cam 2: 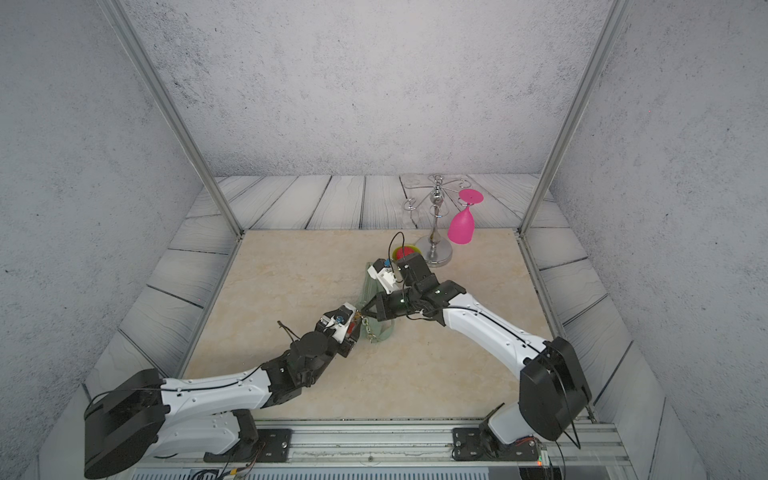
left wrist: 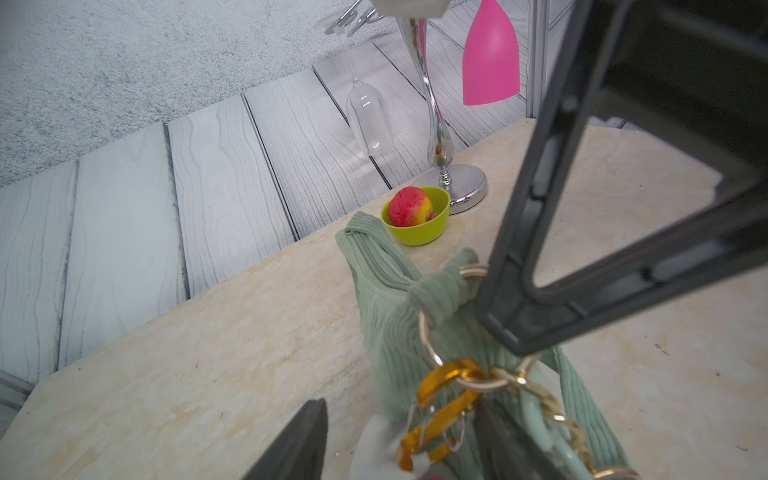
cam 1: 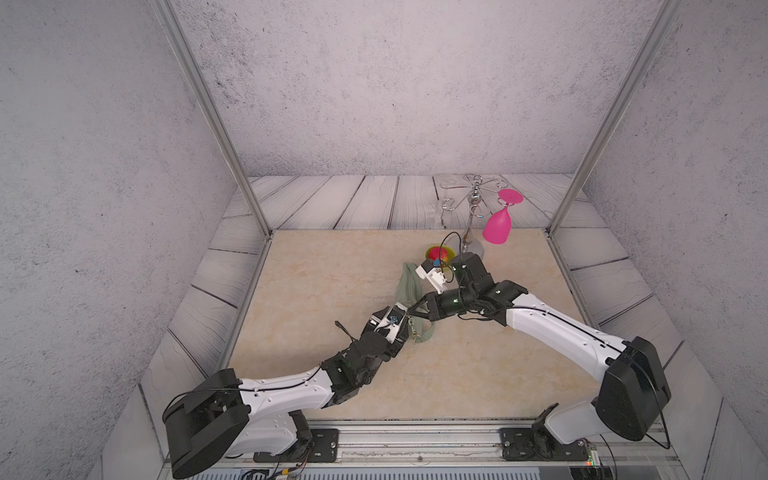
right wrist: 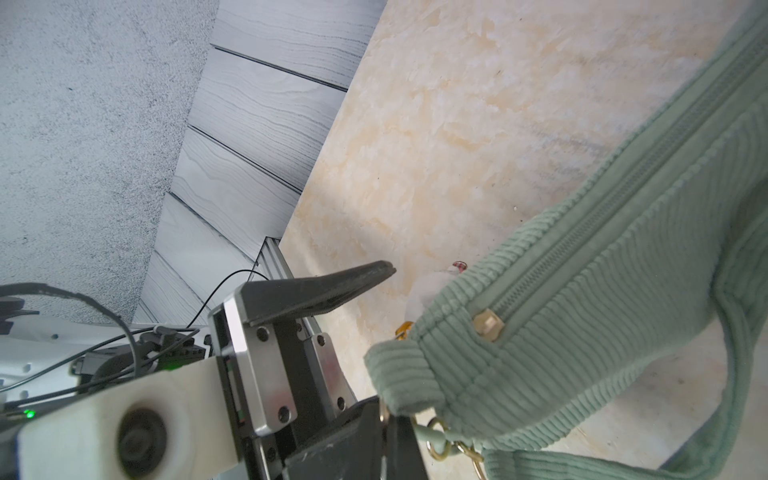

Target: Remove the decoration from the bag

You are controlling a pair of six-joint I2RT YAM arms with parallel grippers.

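Note:
The sage corduroy bag (left wrist: 376,288) lies mid-table. At its near end are a metal ring (left wrist: 428,336), a gold chain and the decoration's orange clasp (left wrist: 448,376), with a white piece (left wrist: 376,436) below, mostly hidden. My left gripper (cam 1: 400,318) is open, its fingertips either side of the clasp and white piece in the left wrist view. My right gripper is shut at the bag's end, on the metal ring by the fabric loop.
Behind the bag stand a yellow bowl (left wrist: 428,232) with a red fruit and a chrome glass stand (left wrist: 468,188) holding a pink glass (cam 1: 496,228) and a clear one. The table's left half is clear.

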